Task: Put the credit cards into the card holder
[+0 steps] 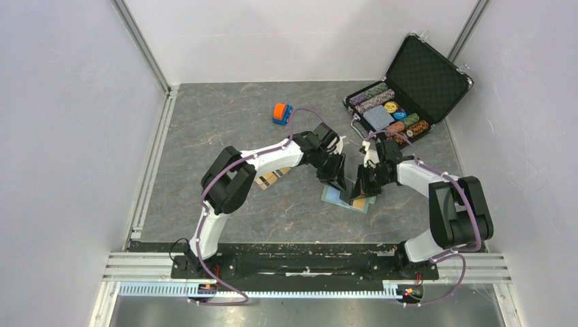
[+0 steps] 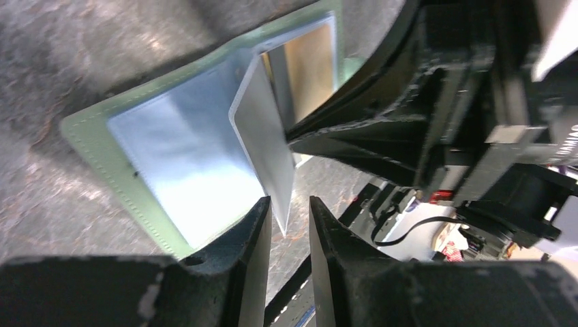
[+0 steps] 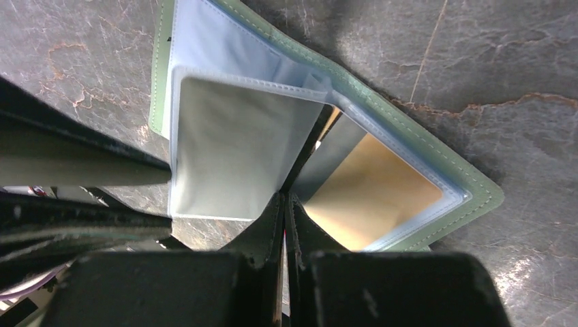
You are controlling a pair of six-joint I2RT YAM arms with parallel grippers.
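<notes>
The green-edged card holder (image 1: 334, 197) lies open on the table, a flap with a dark pocket (image 3: 238, 143) raised in its middle, beside a pale blue pocket (image 2: 184, 150) and a gold card (image 3: 375, 191). My left gripper (image 1: 335, 182) is at the raised flap; in its wrist view its fingertips (image 2: 253, 231) nearly meet at that flap's edge, though what is between them is hard to see. My right gripper is shut at the flap's lower edge, beside the gold card, with nothing clearly visible between its fingers.
Cards (image 1: 271, 178) lie left of the holder, partly under the left arm. An open chip case (image 1: 388, 109) sits at the back right, a blue-orange object (image 1: 281, 112) at the back middle. The left and front table are mostly clear.
</notes>
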